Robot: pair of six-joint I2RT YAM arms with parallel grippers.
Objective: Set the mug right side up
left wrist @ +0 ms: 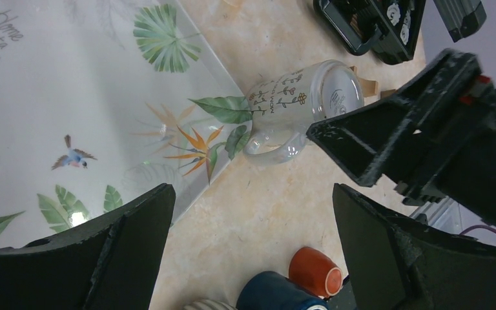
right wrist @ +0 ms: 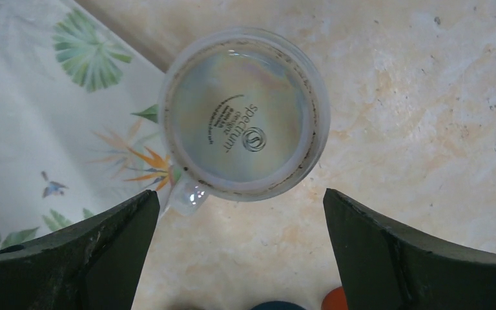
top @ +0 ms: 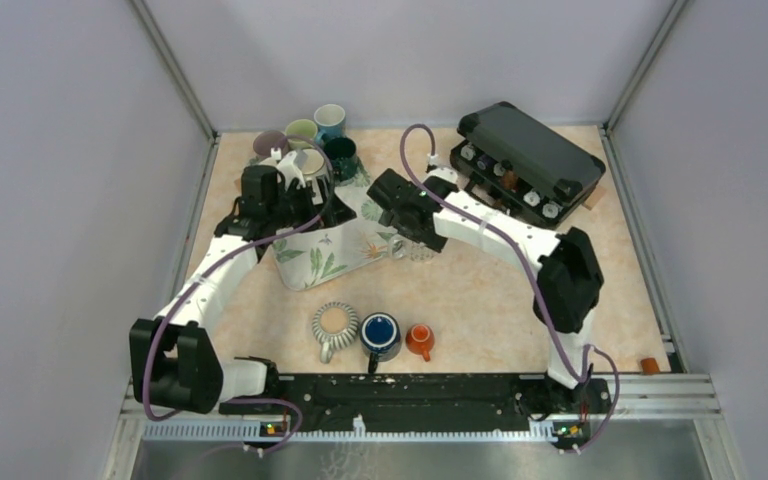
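Observation:
The clear glass mug [left wrist: 278, 100] with printed flowers stands beside the patterned tray [top: 310, 260]; its base with printed lettering faces up toward the right wrist camera [right wrist: 245, 119], so it is upside down, handle toward lower left. My right gripper is open above the mug, hiding most of it in the top view. My left gripper is open over the tray, left of the mug, with nothing between its fingers.
Several mugs [top: 330, 120] stand at the back left. A black case [top: 530, 150] sits back right. A striped mug [top: 335, 325], a navy mug [top: 380, 335] and an orange cup [top: 420, 340] line the front. The right middle is clear.

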